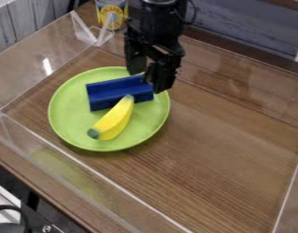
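A green plate [78, 123] lies on the wooden table, holding a blue bar-shaped block [108, 91] at its back and a yellow banana [112, 120] in front of it. My black gripper [149, 71] hangs open directly over the block's right part, its fingers low near the plate's back rim. Whether the fingers touch the block is hard to tell.
A can [111, 15] stands at the back left. The table's right and front [218, 164] are bare. Clear walls border the area at the left, and a grey panel runs along the back.
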